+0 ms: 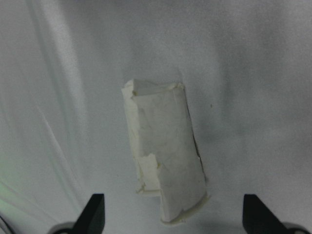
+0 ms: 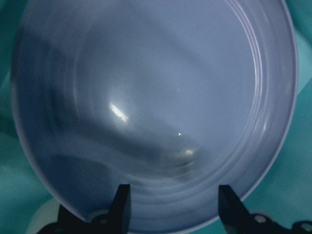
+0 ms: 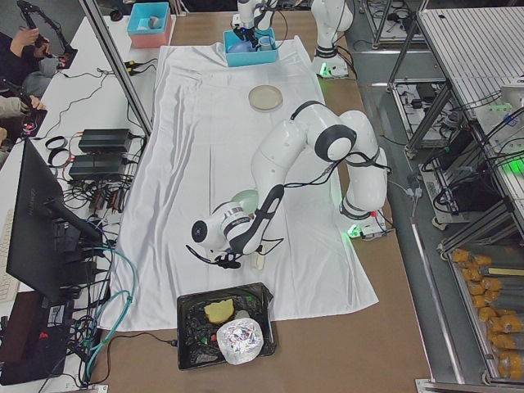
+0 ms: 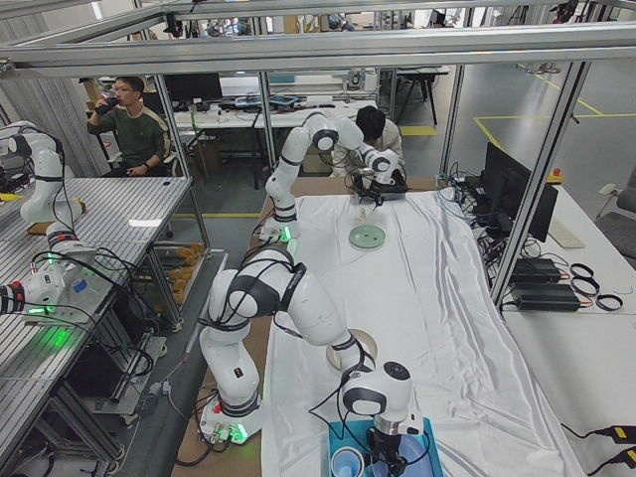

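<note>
A white paper-wrapped packet (image 1: 168, 151) lies on the white cloth, centred in the left wrist view below my open left gripper, with nothing between its fingers. In the camera left view that arm reaches over the cloth, partly covering a green plate (image 3: 246, 196). At the far end my right gripper is open inside a blue bin (image 4: 338, 432), over a lilac-blue bowl (image 2: 161, 97), its fingers at the bowl's near side.
A black tray (image 3: 196, 327) with a yellow item and a foil-covered round item stands at the near end. A beige plate (image 3: 265, 97) lies further along the cloth. A monitor (image 3: 37, 229) and cables line one side.
</note>
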